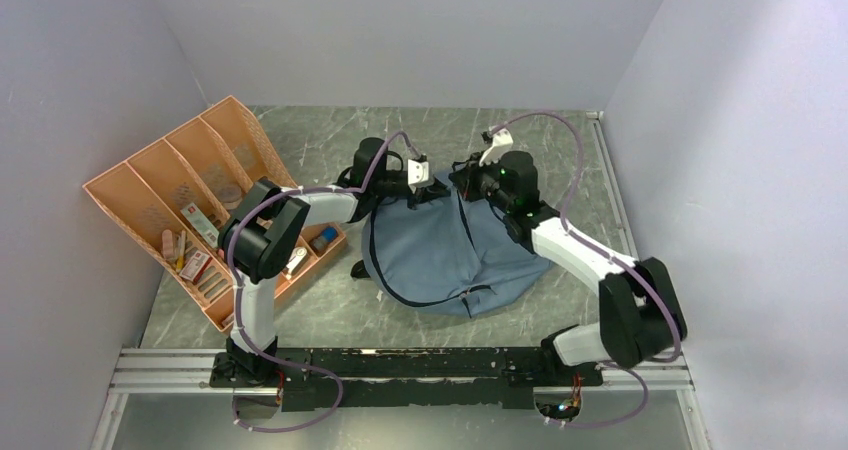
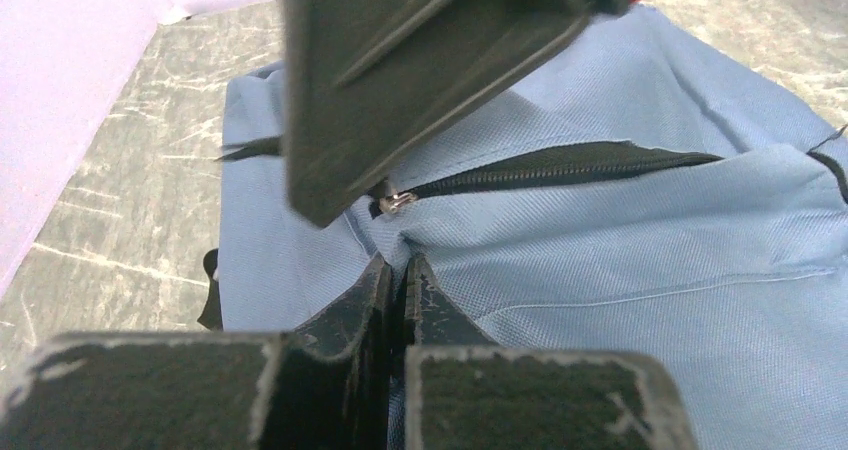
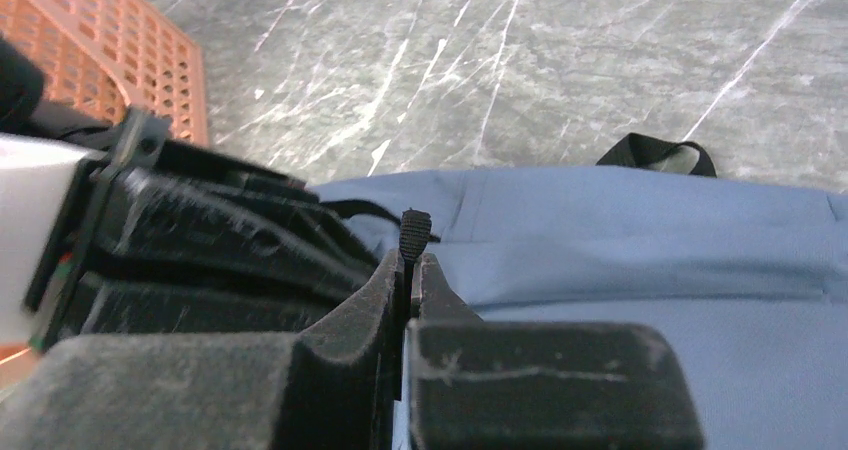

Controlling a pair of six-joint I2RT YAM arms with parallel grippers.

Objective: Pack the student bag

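A blue-grey fabric bag (image 1: pixel 420 255) lies on the table between my arms. My left gripper is shut on a pinch of its fabric, just below the zipper (image 2: pixel 570 163). At the near end of that zipper shows a metal slider (image 2: pixel 398 202), partly hidden by a dark finger of the right gripper. My right gripper is shut, and the end of a black zipper pull (image 3: pixel 414 232) sticks out between its fingertips. The two grippers meet closely at the bag's upper part in the top view.
An orange compartment organizer (image 1: pixel 135 195) with several stationery items stands at the left, near the left arm. A black strap loop (image 3: pixel 660 155) lies at the bag's edge. Bare marbled table (image 1: pixel 320 135) shows behind the bag.
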